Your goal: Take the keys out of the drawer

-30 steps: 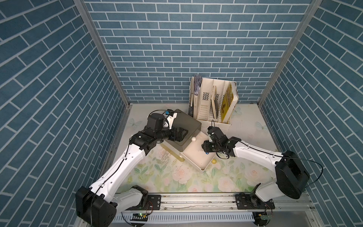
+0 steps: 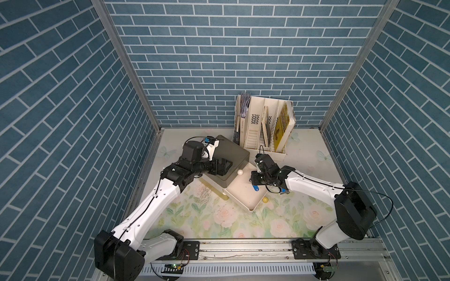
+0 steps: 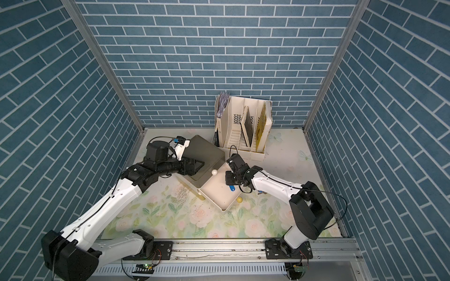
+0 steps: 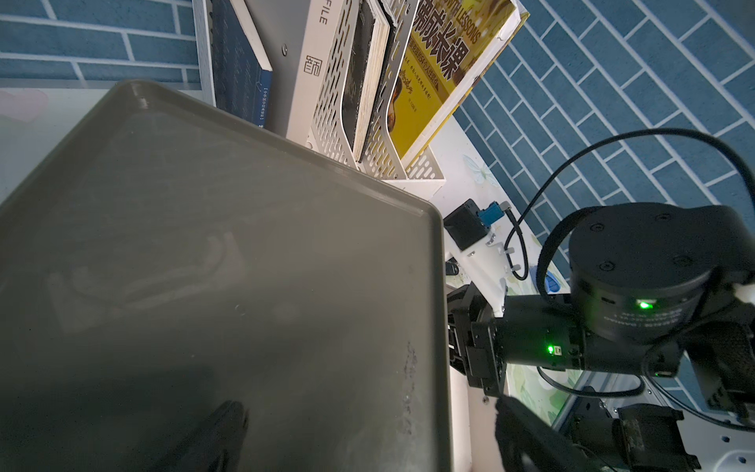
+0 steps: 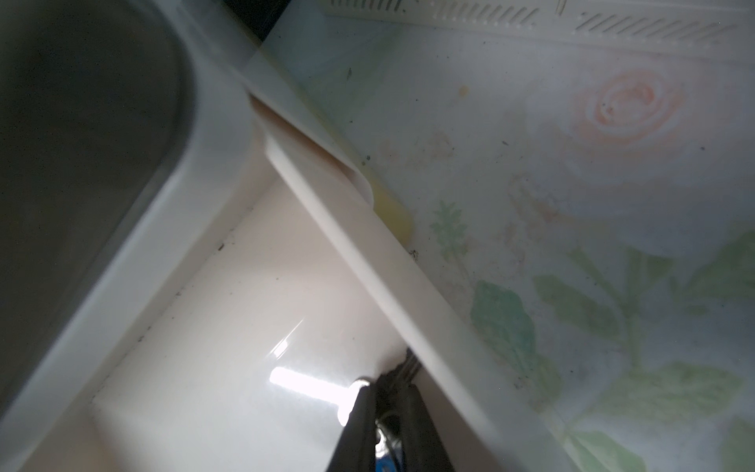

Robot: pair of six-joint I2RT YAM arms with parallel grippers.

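The white drawer (image 2: 243, 199) is pulled out of the grey-topped cabinet (image 2: 234, 152). Keys (image 5: 397, 387) with a blue tag (image 2: 255, 187) lie inside, by the drawer's side wall in the right wrist view. My right gripper is over them, pointing down into the drawer; its fingers stand slightly apart, with part of the keys and blue tag showing in the narrow gap. Whether the pads touch the keys is hard to tell. My left gripper is spread wide at the cabinet's top, with nothing seen held between its fingers.
A round white knob (image 2: 240, 172) sits on the cabinet's front edge, above the open drawer. A yellow knob sits on the drawer's front panel. Behind stands a white file rack (image 2: 253, 135) with books. The flowered table front is clear.
The right arm has shifted slightly away from the front, so more of the blue tag shows below its gripper. The left arm and drawer look unmoved.
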